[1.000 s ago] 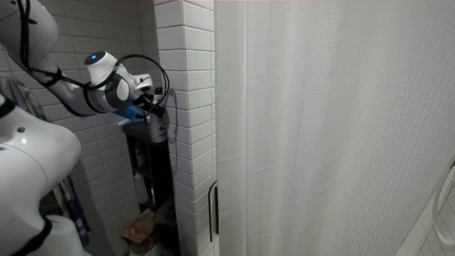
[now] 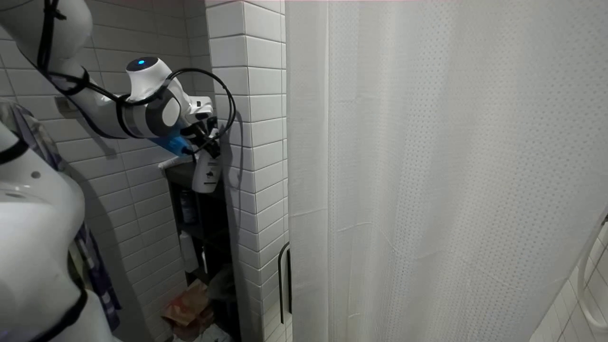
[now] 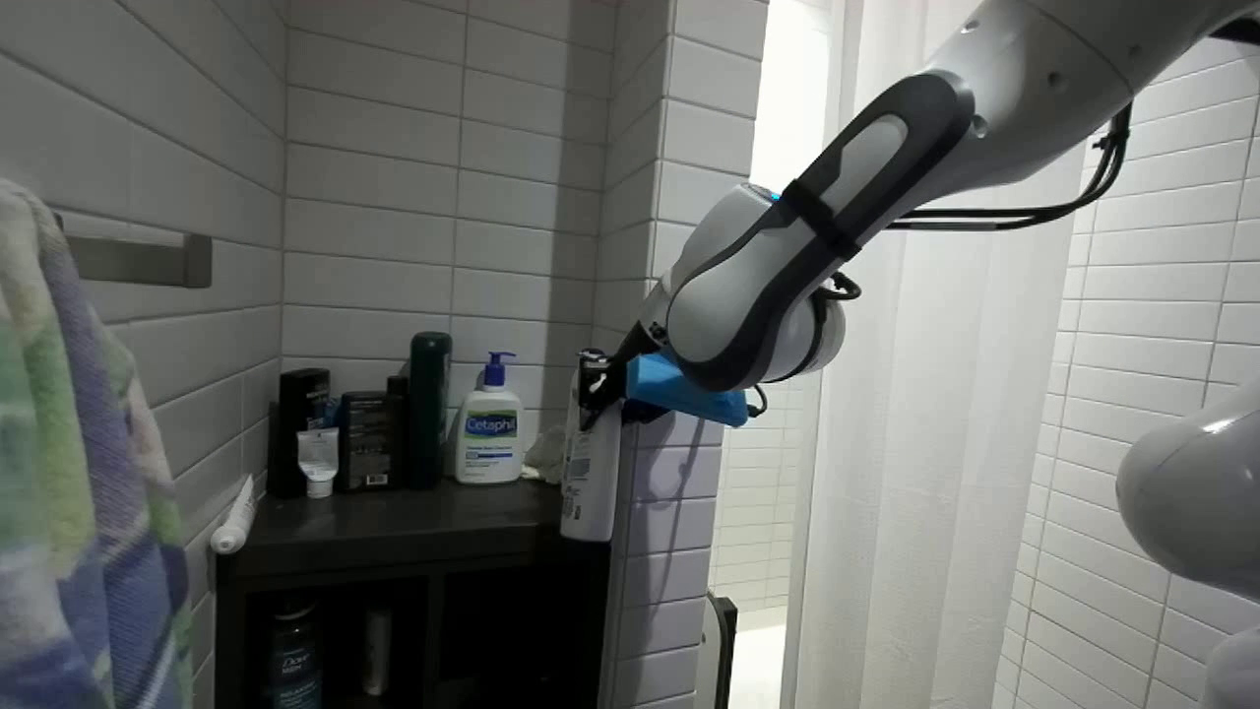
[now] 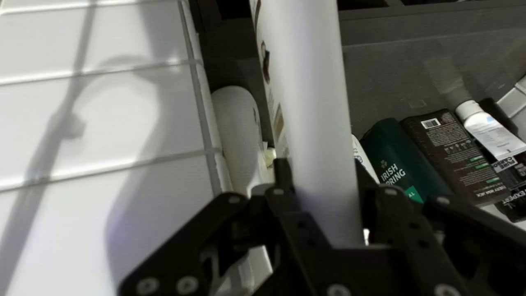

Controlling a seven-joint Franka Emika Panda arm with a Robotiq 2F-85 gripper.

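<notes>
My gripper is shut on a tall white bottle point(image 4: 315, 98), one black finger on each side of it. In exterior view 2 the white bottle point(image 3: 592, 473) hangs nearly upright at the front right corner of the dark shelf unit point(image 3: 390, 526), its base lower than the shelf top. The gripper point(image 3: 599, 388) grips it near its dark upper end. From exterior view 1, the bottle point(image 2: 205, 174) shows below the gripper point(image 2: 211, 142), slightly tilted, close to the tiled pillar. Whether it touches the shelf edge I cannot tell.
A Cetaphil pump bottle point(image 3: 489, 431), a dark green bottle point(image 3: 427, 408), a small white tube point(image 3: 318, 461) and black containers stand on the shelf top. The tiled pillar point(image 2: 265, 142) is close on the right, with the shower curtain point(image 2: 444, 171) beyond. A towel point(image 3: 89, 473) hangs left.
The arm has moved forward and the wrist has risen a little. In exterior view 1 the held bottle has shifted slightly left and now leans more.
</notes>
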